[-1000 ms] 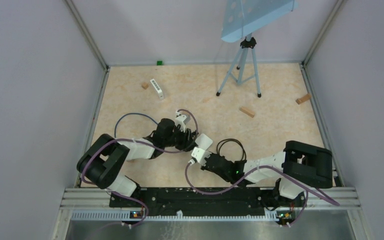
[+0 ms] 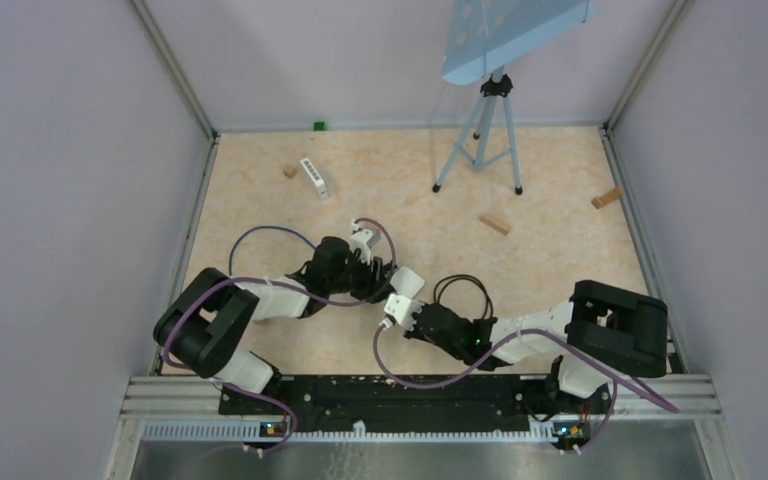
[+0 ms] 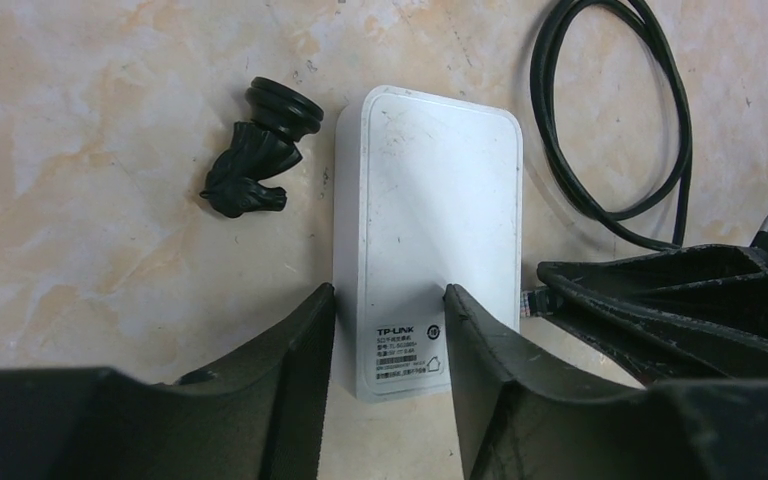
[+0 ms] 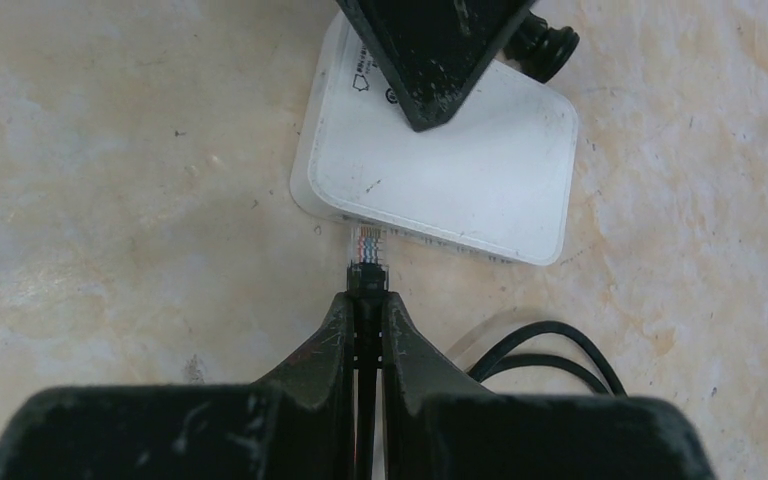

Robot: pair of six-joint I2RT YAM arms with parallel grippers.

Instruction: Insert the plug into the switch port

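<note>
The white TP-LINK switch [image 3: 435, 200] lies flat on the table, label side up. Over its labelled end my left gripper stands part open, one fingertip by the long side and the other above the top face. Whether either finger touches the switch, I cannot tell. A clear plug [image 4: 367, 245] with coloured wires sits at the front of my right gripper, which is shut on its black boot. The plug's tip meets the switch's port side near the labelled end; much of its clear body shows outside. The port opening itself is hidden.
Coiled black cable [image 3: 682, 150] lies beside the switch on the port side. A black chess-knight-like piece [image 3: 255, 160] lies on its side close to the opposite side. Farther off are a white power strip [image 2: 314, 178], a wooden block [image 2: 494, 223] and a tripod [image 2: 482, 130].
In the top view my right gripper and its hanging purple cable have shifted very slightly. The left arm and the switch look the same.
</note>
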